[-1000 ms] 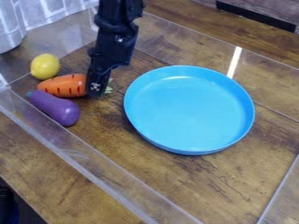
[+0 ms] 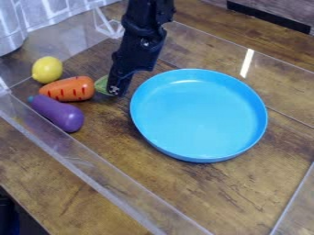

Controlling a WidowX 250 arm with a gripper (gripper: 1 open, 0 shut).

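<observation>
My dark gripper (image 2: 117, 77) reaches down from the top centre to the green leafy top of the orange carrot, on the side towards the blue plate. Its tips are at or over that leafy top; whether they touch or grip it I cannot tell. The carrot's body (image 2: 65, 90) lies left of it, with the purple eggplant (image 2: 55, 113) in front and the yellow lemon (image 2: 47, 69) behind.
A large blue plate (image 2: 199, 115) takes up the centre right of the wooden table (image 2: 160, 197). A clear barrier runs along the left and front. A white object (image 2: 10, 27) stands at the top left.
The arm has shifted slightly right and up from beside the carrot's body over the last second, and more of the green leafy top now shows.
</observation>
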